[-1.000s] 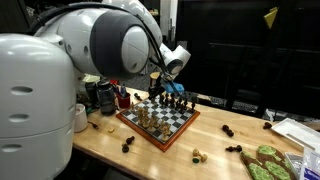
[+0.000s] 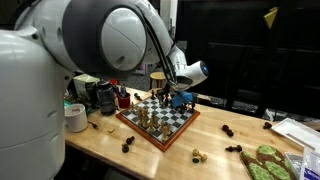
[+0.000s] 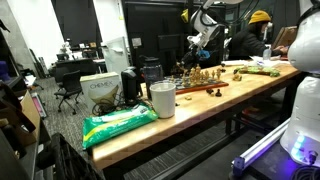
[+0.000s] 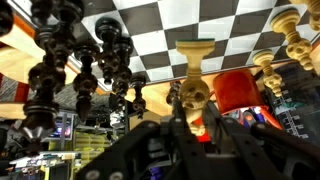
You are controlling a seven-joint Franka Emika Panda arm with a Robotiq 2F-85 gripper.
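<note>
A light wooden chess piece (image 4: 195, 93) is between the fingers of my gripper in the wrist view, its round head nearest them and its flat end over the checkered board. In exterior view 1 my gripper (image 2: 178, 99) is over the far right part of the chessboard (image 2: 128, 117), near the dark pieces; the held piece cannot be made out there. Dark pieces (image 4: 115, 50) crowd the left of the wrist view, while light pieces (image 4: 266, 68) stand at its right. More light pieces (image 2: 150, 122) occupy the board's near side.
A red cup (image 4: 235, 92) shows beyond the board's edge in the wrist view. Loose dark pieces (image 2: 228, 131) and light pieces (image 2: 198, 156) lie on the table right of the board. At the far right is a green-patterned tray (image 2: 264, 164). Bare tabletop (image 2: 215, 145) lies between.
In exterior view 1 my arm's wrist has shifted right and lower, bringing the gripper over the far right part of the board. The pieces on the table look unmoved.
</note>
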